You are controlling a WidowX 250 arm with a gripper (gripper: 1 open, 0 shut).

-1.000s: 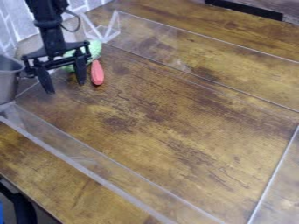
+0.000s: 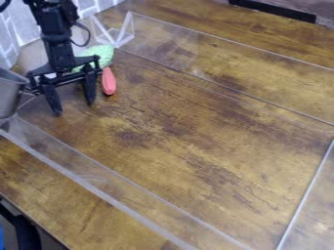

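Note:
My black gripper [image 2: 72, 96] is low over the left end of the wooden board, fingers pointing down; whether it grips anything is unclear. Just right of it a red oblong object [image 2: 109, 82] lies on the wood, and a pale green item [image 2: 92, 53] sits behind the arm. A grey metal pot [image 2: 11, 93] stands at the left edge, partly out of frame, beside the gripper.
Clear plastic walls [image 2: 196, 62] border the work area at back, front and right. The middle and right of the wooden surface [image 2: 209, 137] are bare.
The gripper has moved slightly down over the last second. The red object looks unmoved.

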